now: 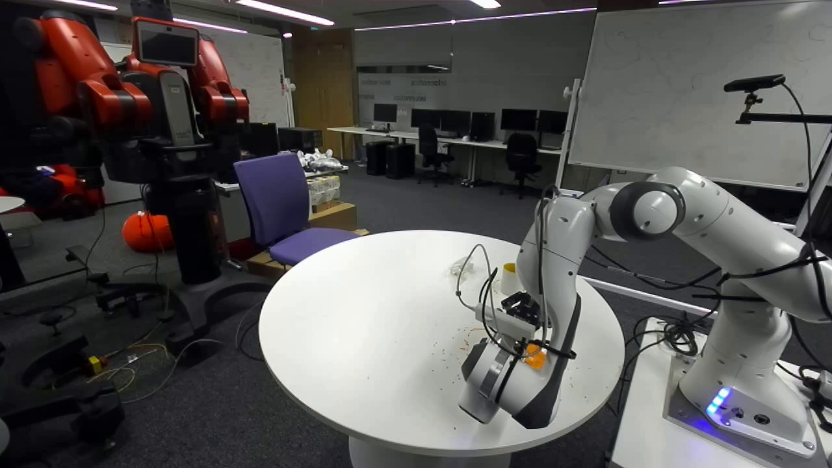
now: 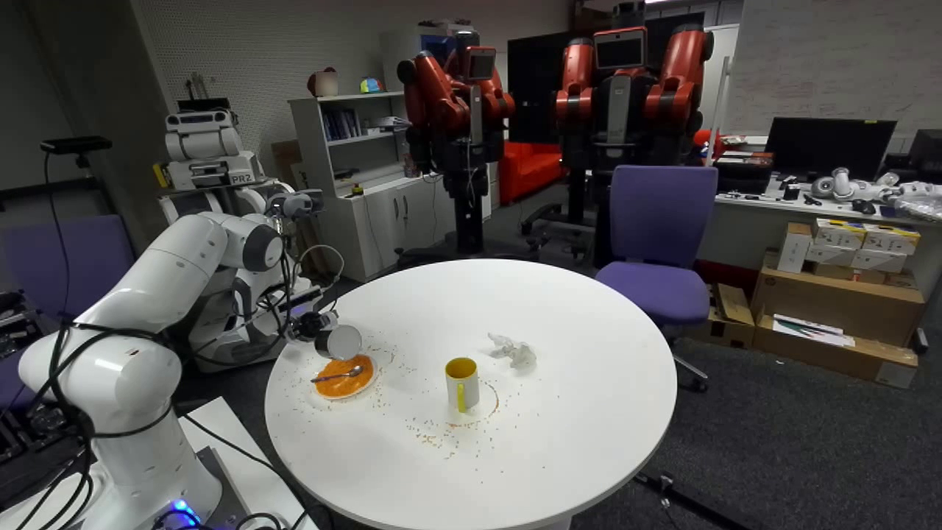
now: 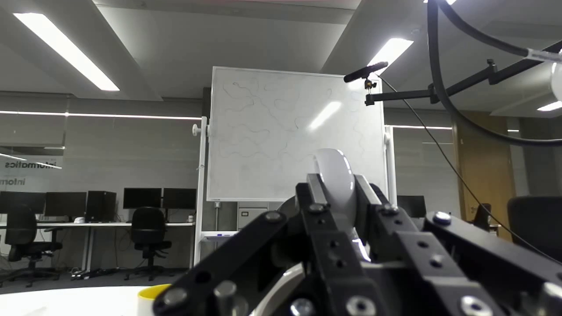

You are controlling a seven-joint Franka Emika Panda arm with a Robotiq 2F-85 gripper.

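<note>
In exterior view 2, a white cup (image 2: 342, 344) hangs tilted on its side, just above and behind a plate (image 2: 374, 375) covered with orange. My gripper (image 2: 310, 327) reaches in from the left and is shut on the cup. From the wrist view, the gripper has a curved white part, apparently the cup's handle (image 3: 335, 166), between its fingers. A spoon (image 2: 355, 371) lies across the orange surface. Exterior view 1 shows mainly the arm's wrist, with an orange patch (image 1: 535, 358) behind it; the cup is hidden there.
A white mug with yellow inside and handle (image 2: 461, 389) stands upright near the table's middle. Beyond it lies crumpled clear plastic (image 2: 514, 352). Small grains are scattered around plate and mug. The round table (image 2: 565, 309) is otherwise bare toward the purple chair (image 2: 664, 247).
</note>
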